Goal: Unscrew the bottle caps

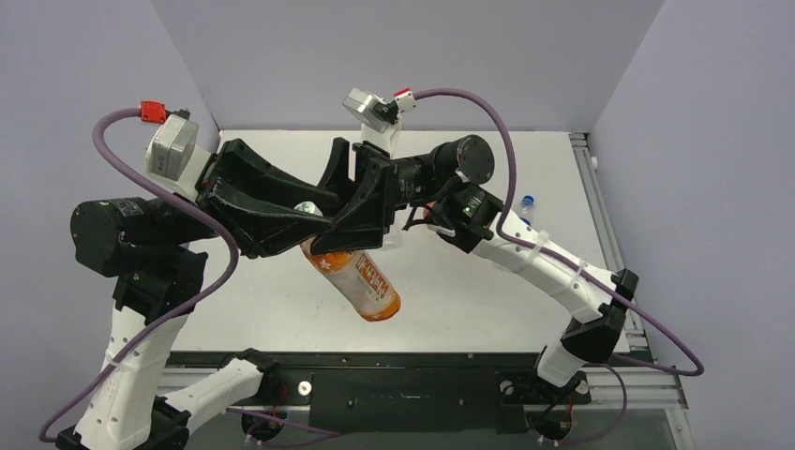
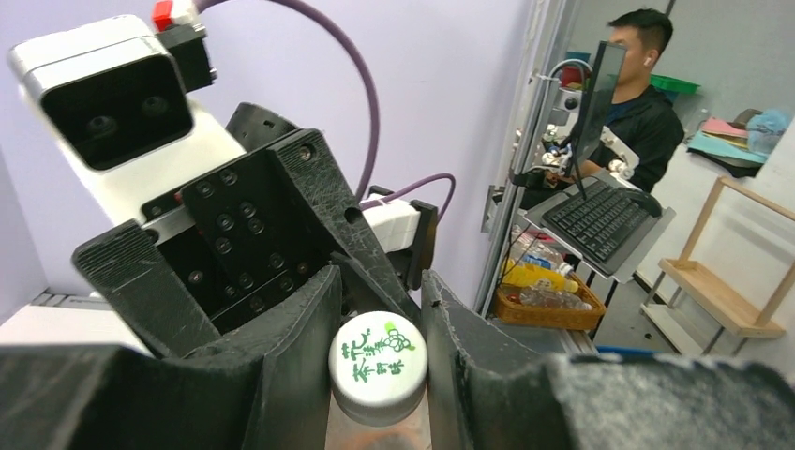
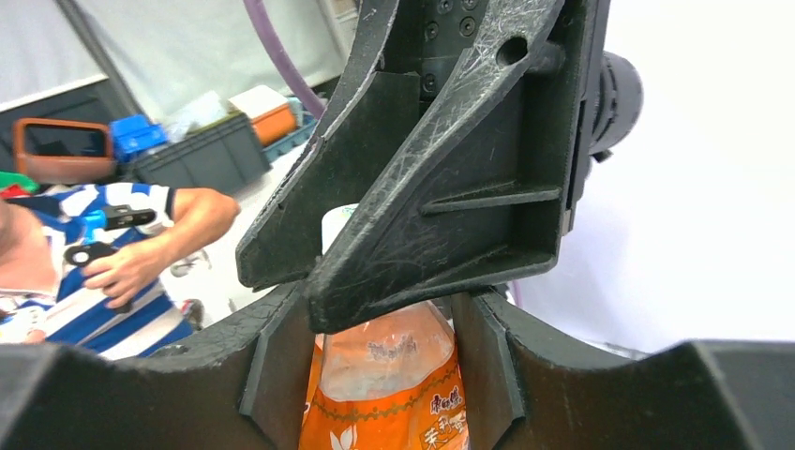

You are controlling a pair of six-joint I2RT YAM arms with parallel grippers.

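Note:
A bottle with an orange and white label hangs tilted above the table, its base toward the lower right. Its white cap, printed in green, sits between the fingers of my left gripper, which is shut on it. Just below the cap, my right gripper is shut on the bottle's upper part, where clear plastic meets the orange label. The two grippers cross close together, and their fingers hide most of the neck. Whether cap and neck are still joined cannot be seen.
Partly behind the right arm, a bottle with a blue cap stands at the table's right side. Much of the white table around the grippers is bare. Walls close in on the left, right and back.

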